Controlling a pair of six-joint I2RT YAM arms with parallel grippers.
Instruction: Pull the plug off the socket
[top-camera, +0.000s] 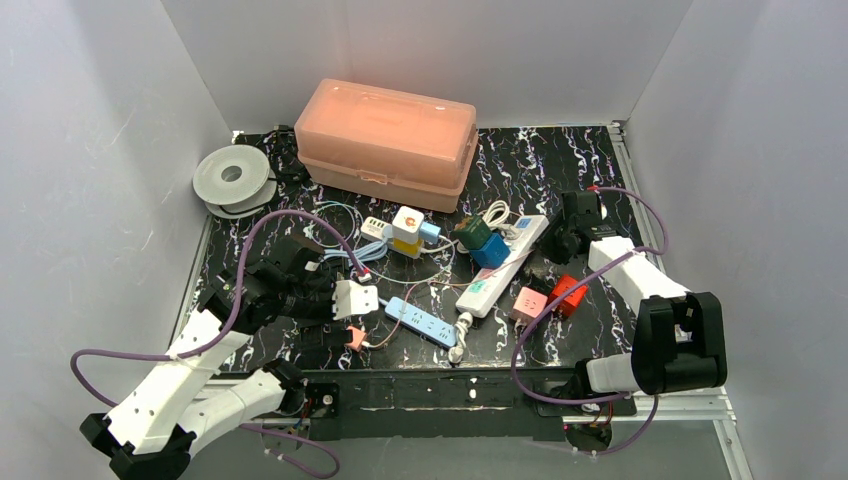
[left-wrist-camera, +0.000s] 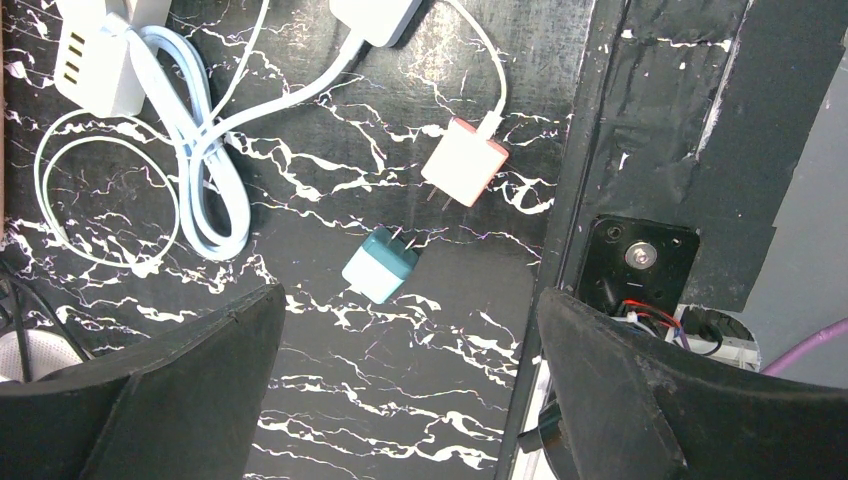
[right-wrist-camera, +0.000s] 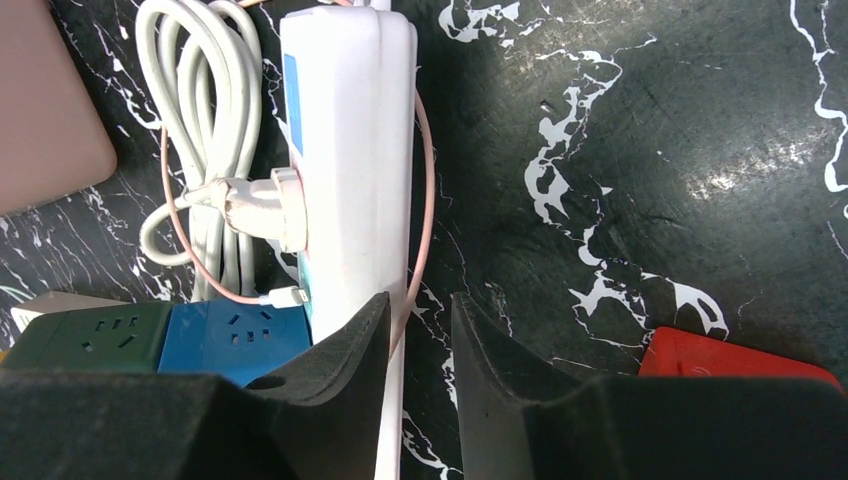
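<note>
The long white power strip (right-wrist-camera: 355, 160) runs upright in the right wrist view. A white plug (right-wrist-camera: 262, 208) is seated in its left side, and a small white connector (right-wrist-camera: 288, 297) on a pink cable (right-wrist-camera: 424, 200) meets that side lower down. My right gripper is open by a narrow gap over the strip's right edge, one fingertip overlapping the strip. The pink cable runs through that gap, with no grip on it visible. Wide open, my left gripper hangs above a teal-and-white plug (left-wrist-camera: 380, 265) lying loose, with nothing between its fingers.
Green (right-wrist-camera: 92, 337) and blue (right-wrist-camera: 238, 340) cubes sit against the strip's left side; a red cube (right-wrist-camera: 735, 360) lies to the right. A pink storage box (top-camera: 385, 145) fills the back. Left of centre are a blue strip (top-camera: 420, 323) and tangled cables.
</note>
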